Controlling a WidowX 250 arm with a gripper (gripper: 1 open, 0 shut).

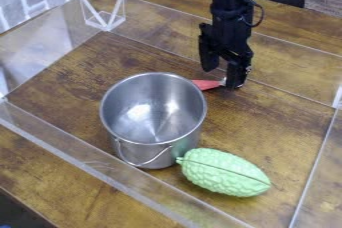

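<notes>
The black gripper [222, 70] hangs at the top centre, its fingers down at a red-handled spoon [206, 84] lying on the wooden table and hiding part of its head. Whether the fingers touch it or have closed on it is hard to tell. A large steel pot [152, 112] stands left of centre, in front of the spoon. A green bitter melon [223, 172] lies at the lower right of the pot.
Clear plastic walls [22, 137] edge the wooden work area. A clear plastic corner piece is at the back left. The table's left part and right part are clear.
</notes>
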